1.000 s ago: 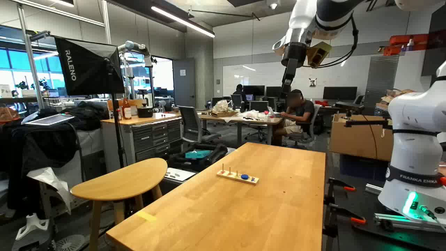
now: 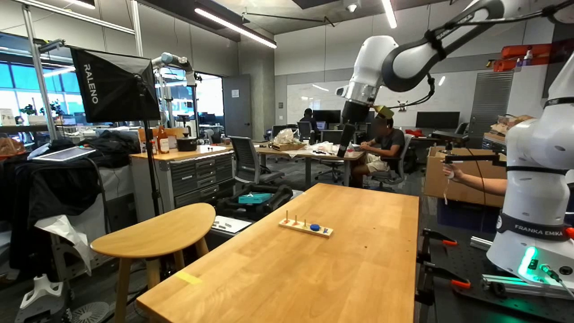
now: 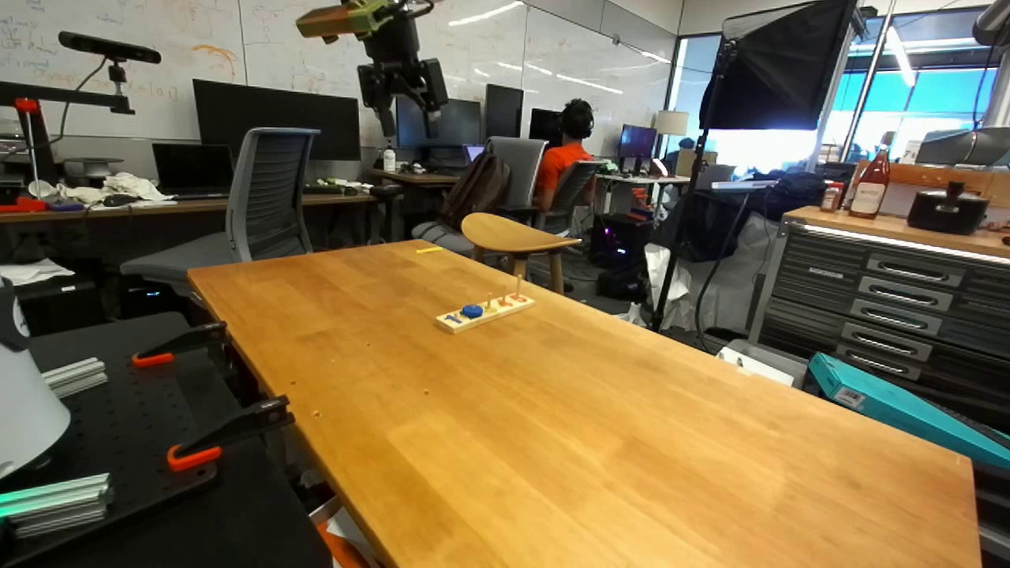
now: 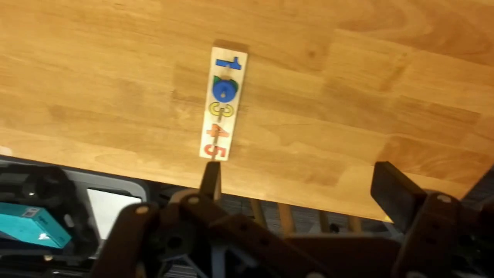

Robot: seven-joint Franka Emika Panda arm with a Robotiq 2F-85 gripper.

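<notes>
A pale wooden peg board [image 2: 295, 225] lies on the table, printed with coloured numerals 1 to 5 in the wrist view. One blue ring [image 4: 224, 91] sits on the board around the peg at the second position, covering most of that numeral. The other pegs carry no rings; the taller ones stand toward the 5 end, as the second exterior view of the board [image 3: 484, 312] also shows. High above the table hangs my gripper [image 3: 408, 125], well clear of the board. Its fingers are wide apart in the wrist view, where the gripper is open and empty.
Most of the wooden table [image 3: 587, 416] is bare around the board. A strip of yellow tape [image 2: 188, 277] marks one corner. Beside the table's edge stand a wooden stool [image 2: 156, 229] and a black case with a teal box [image 4: 34, 224]. Clamps [image 3: 232, 426] grip the robot-side edge.
My arm has swung out farther from its base, and the gripper has moved left and lower in the first exterior view. The board and blue ring have stayed put.
</notes>
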